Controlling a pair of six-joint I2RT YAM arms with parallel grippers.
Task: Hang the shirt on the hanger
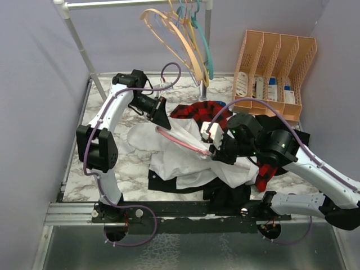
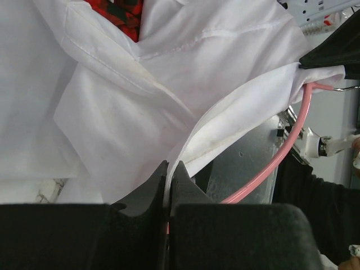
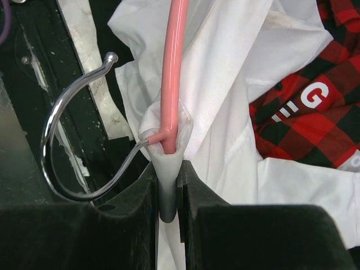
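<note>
The white shirt (image 1: 169, 160) lies bunched at the middle of the table. A pink hanger (image 1: 183, 143) reaches out across it, one arm bare. My left gripper is shut on a thin edge of the shirt, which runs up between its fingers. In the right wrist view, white cloth (image 3: 167, 185) wraps the hanger just below the metal hook (image 3: 53, 121). My right gripper is shut on this wrapped part, with the hook sticking out to the left. The hanger's far arm is hidden by the cloth.
Several hangers (image 1: 194, 53) dangle from a white rack (image 1: 79, 50) behind the left gripper. Under the shirt are red-and-black plaid cloth (image 1: 194, 112) and black cloth (image 1: 160, 183). An orange organizer (image 1: 253, 53) stands at the back right. Bare marble table (image 1: 79, 188) shows front left.
</note>
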